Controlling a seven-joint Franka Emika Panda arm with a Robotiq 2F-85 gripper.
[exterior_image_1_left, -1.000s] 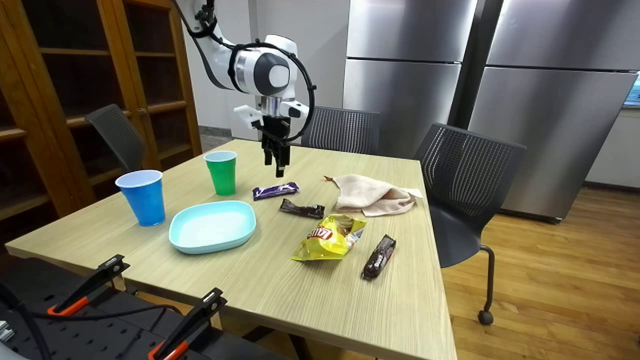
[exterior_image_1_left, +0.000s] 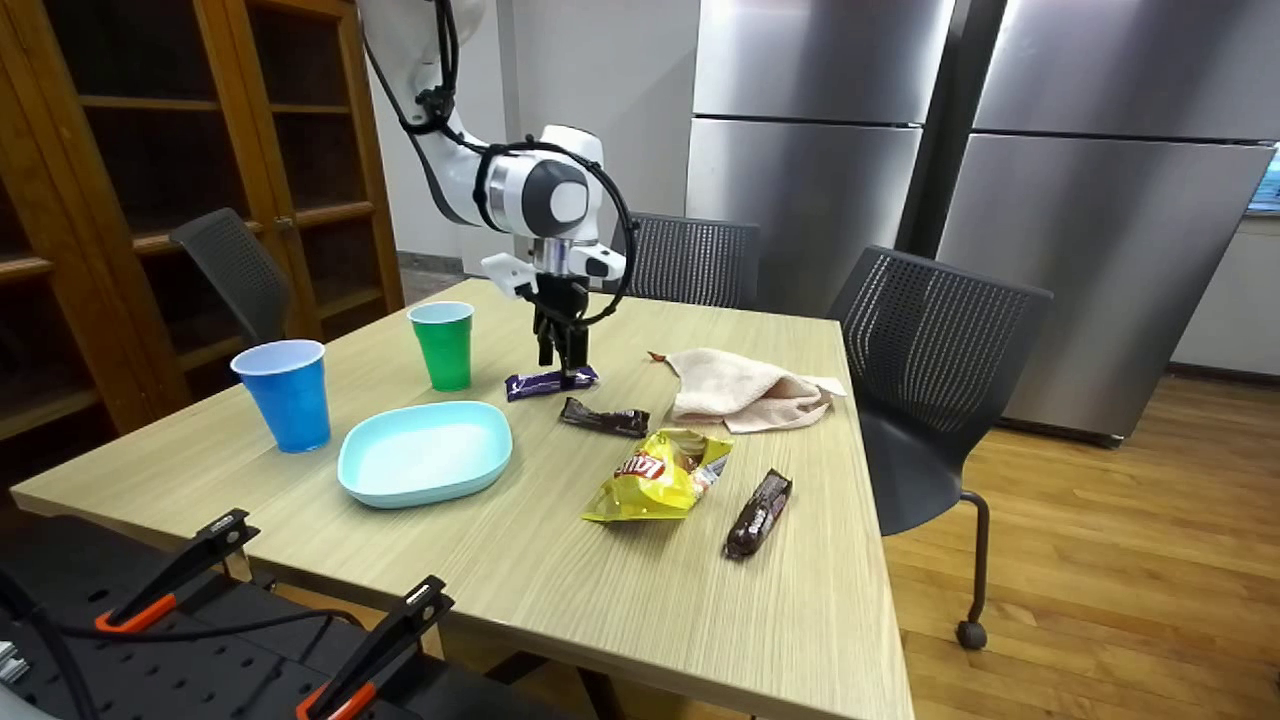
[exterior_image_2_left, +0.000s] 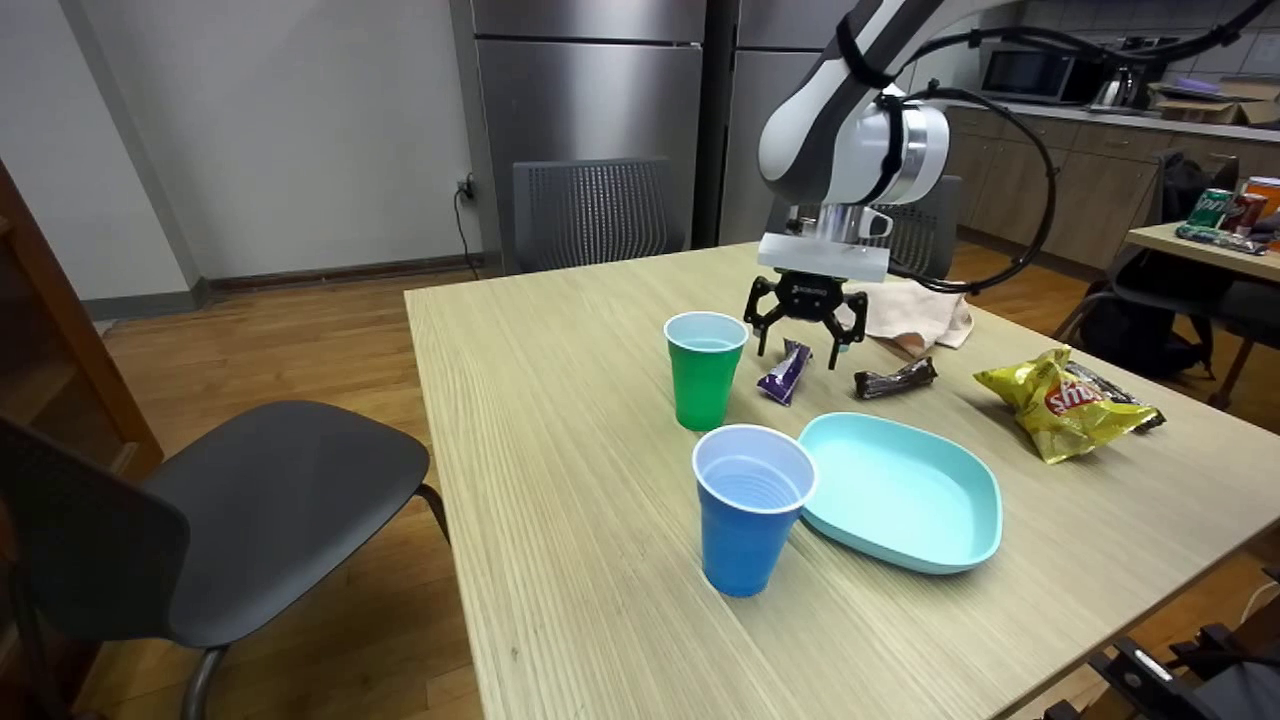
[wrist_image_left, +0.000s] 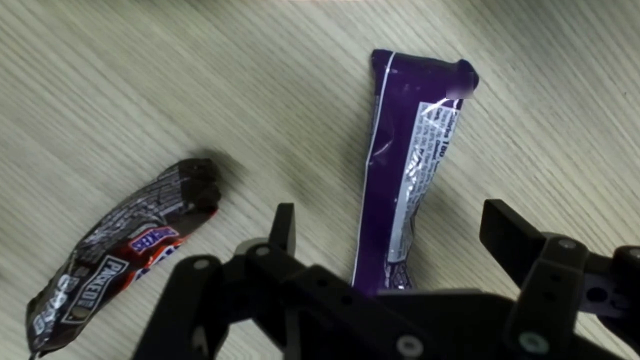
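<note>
A purple-wrapped bar (wrist_image_left: 396, 168) lies on the table, running lengthwise between my spread fingers in the wrist view. My gripper (exterior_image_2_left: 797, 354) is open above it, pointing down, one finger to either side. In exterior view 1 the gripper's fingers (exterior_image_1_left: 573, 356) partly overlap the purple bar (exterior_image_1_left: 534, 384). A brown Snickers bar (wrist_image_left: 123, 255) rests outside the fingers, to their left in the wrist view. Nothing is held; the purple bar's near end is hidden behind the gripper body.
Nearby stand a green cup (exterior_image_1_left: 445, 348), a blue cup (exterior_image_1_left: 288, 396) and an empty turquoise tray (exterior_image_1_left: 426, 456). A yellow chip bag (exterior_image_1_left: 654, 480), another dark bar (exterior_image_1_left: 758, 514) and a beige cloth (exterior_image_1_left: 744, 390) lie to the right. The table's left side is bare in exterior view 2.
My gripper has come down and slightly to the right in exterior view 1, closer to the purple bar. The objects on the table have stayed in place.
</note>
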